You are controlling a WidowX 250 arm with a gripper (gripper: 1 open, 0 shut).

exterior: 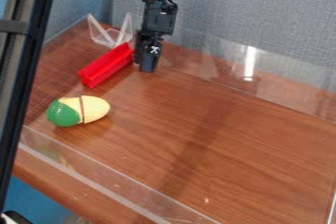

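Note:
The black gripper [148, 53] hangs at the top centre of the camera view, low over the back of the wooden table, just right of a long red block lying at a slant. Its fingertips are small and dark, so what is between them is hard to see. A green and yellow toy [77, 111], oval with a dark band, lies nearer the front left.
Clear angular plastic pieces [110, 35] stand at the back left, behind the red block. Transparent low walls edge the wooden table, with a grey padded wall [262, 12] behind. The centre and right are clear.

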